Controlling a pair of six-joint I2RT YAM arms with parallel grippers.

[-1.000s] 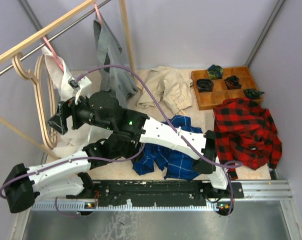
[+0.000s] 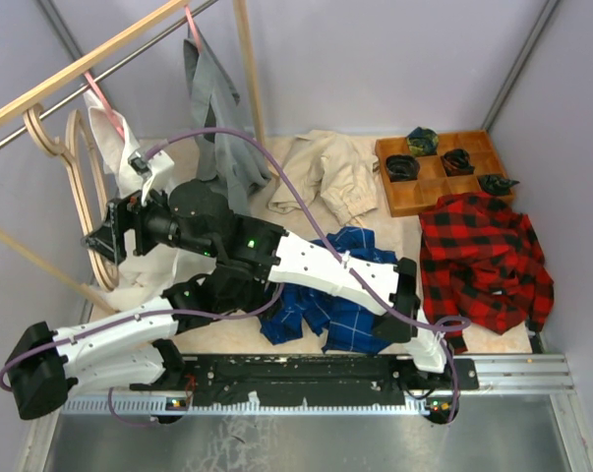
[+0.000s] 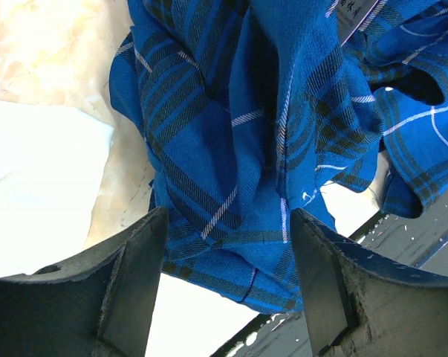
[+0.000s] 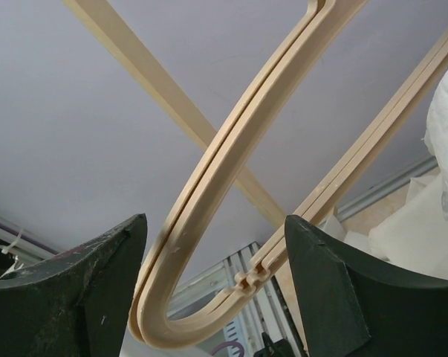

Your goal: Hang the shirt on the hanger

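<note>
A wooden hanger (image 2: 77,187) hangs from the rod at the left. My right gripper is open around its lower bend, the hanger (image 4: 209,193) passing between the spread fingers without visible grip. From above, the right gripper (image 2: 109,239) is at the hanger's lower part. The blue plaid shirt (image 2: 345,307) lies crumpled on the table, partly covered by the right arm. Over the blue shirt (image 3: 194,149) my left gripper stands open, its fingers apart with cloth showing beyond and below them. In the top view the left fingertips are hidden under the right arm.
A white garment (image 2: 107,128) and a grey one (image 2: 217,118) hang beside the hanger. Beige cloth (image 2: 330,177), a red-black plaid shirt (image 2: 483,265) and a wooden compartment tray (image 2: 402,202) lie farther right. The right arm (image 2: 326,267) crosses above the left one.
My right gripper has moved slightly left onto the hanger, and part of the hanger has shifted a little. The left arm looks still, and the shirt lies as before.
</note>
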